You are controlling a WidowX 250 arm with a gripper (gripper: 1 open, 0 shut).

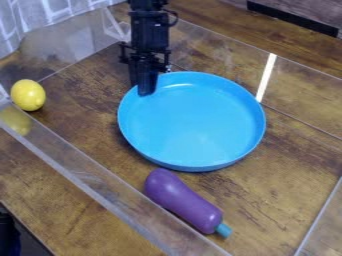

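Observation:
The dark robot gripper (pixel 146 75) reaches down from the top of the view to the upper-left rim of a large round blue plate (pixel 191 119). Its fingers look shut at that rim; whether anything thin is between them is hidden. The plate lies flat on the wooden table.
A yellow lemon-like object (pixel 28 95) is at the left beside a clear plastic edge. A purple eggplant-like toy (pixel 182 201) lies at the front. Wooden table (pixel 74 160) is bare to the right of the plate.

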